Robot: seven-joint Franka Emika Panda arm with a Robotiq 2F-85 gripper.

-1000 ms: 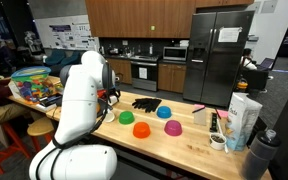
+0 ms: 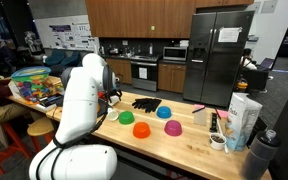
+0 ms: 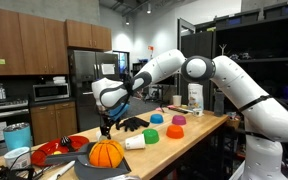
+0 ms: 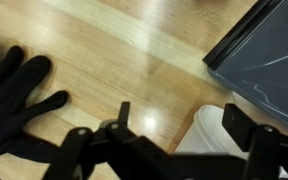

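My gripper is open above the table, with nothing held between its fingers in the wrist view. Below and beside its right finger lies a white cup (image 4: 216, 128), partly covered by the gripper. In exterior view 2 the gripper (image 3: 105, 132) hangs behind an orange ball-like object (image 3: 106, 154), with a white cup (image 3: 134, 143) to the right of it. A black glove (image 4: 14, 95) rests on the wood at the left of the wrist view. The upper right of that view holds a dark grey tray-like object (image 4: 269, 65).
Green (image 2: 125, 117), red-orange (image 2: 141, 130), blue (image 2: 164, 112) and purple (image 2: 173, 131) bowls stand on the table. A tall box (image 2: 241, 118) and a dark canister (image 2: 260, 155) occupy its right end. Bare wood lies between glove and tray.
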